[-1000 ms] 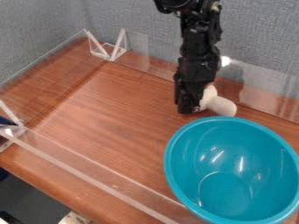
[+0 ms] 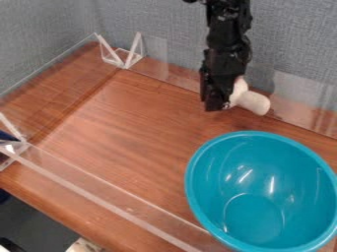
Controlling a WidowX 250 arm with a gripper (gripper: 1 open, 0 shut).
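The black arm comes down at the back right, with my gripper [image 2: 222, 96] low above the wooden table. A white cylindrical object [image 2: 251, 100] is at the gripper's right side, lying at a tilt; whether the fingers hold it is hard to tell, and their spread is not clear.
A large cyan bowl [image 2: 261, 192] fills the front right. Clear panels edge the table, with white brackets [image 2: 120, 56] at the back left and another at the left edge. The middle and left of the table [image 2: 118, 128] are bare.
My gripper has risen slightly, and the white object beside it has moved up with it, towards the back.
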